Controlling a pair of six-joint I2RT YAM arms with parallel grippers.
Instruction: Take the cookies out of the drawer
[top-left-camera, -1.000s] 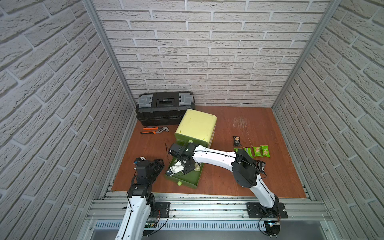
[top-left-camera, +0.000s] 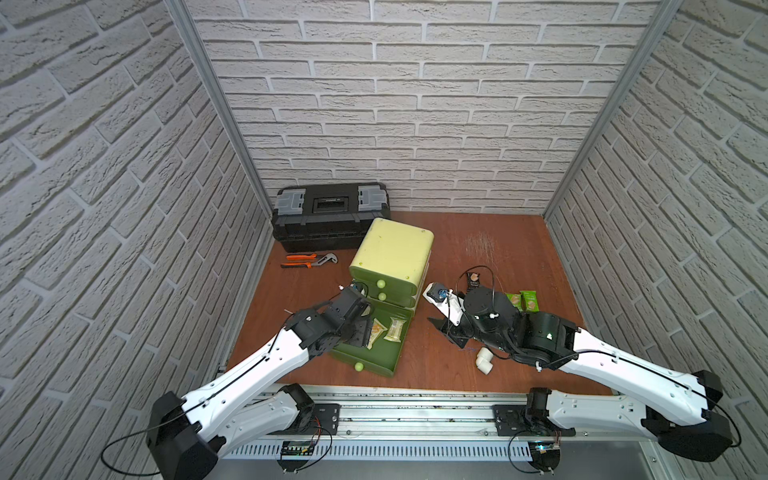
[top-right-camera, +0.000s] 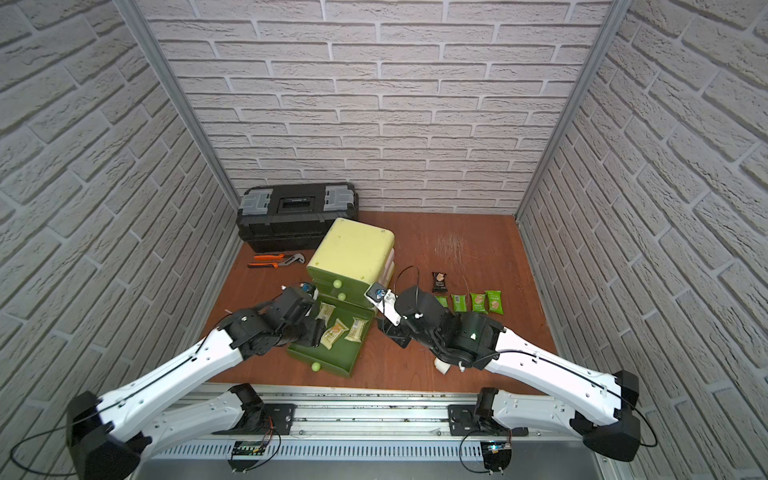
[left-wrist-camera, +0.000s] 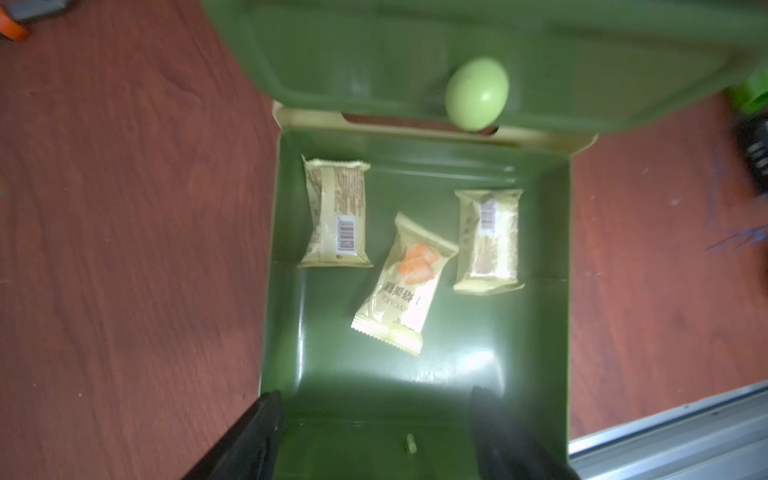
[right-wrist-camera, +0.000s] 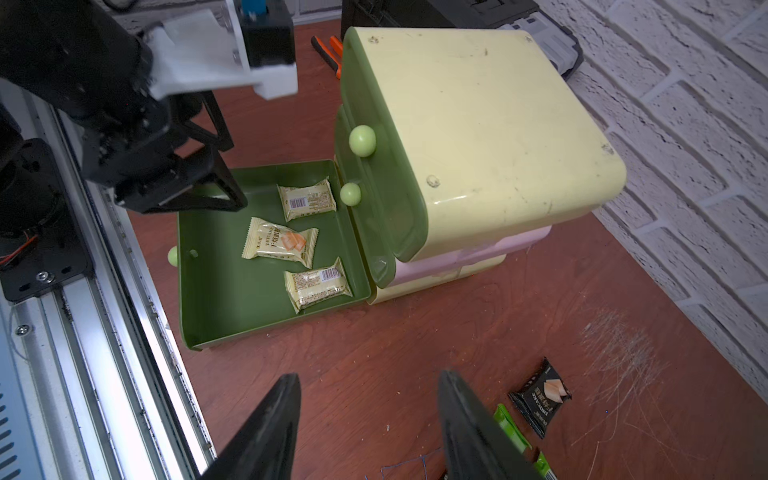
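Observation:
The green bottom drawer is pulled out of its cabinet. Inside lie three cream-wrapped cookies: one with a picture in the middle, a barcode-side packet at the left wall and another packet at the right in the left wrist view. My left gripper hangs open over the drawer's front part, nothing between its fingers. Off to the drawer's right, over bare table, my right gripper is open and empty. In the top left view the left arm hides the drawer's left part.
The yellow-topped cabinet stands right behind the drawer. A black toolbox and orange-handled pliers sit further back left. Behind the right arm lie green packets and a black packet, in front of it a white pipe elbow.
My right arm has swung from over the drawer to the right, clear of it. My left arm has come from the left side in over the drawer.

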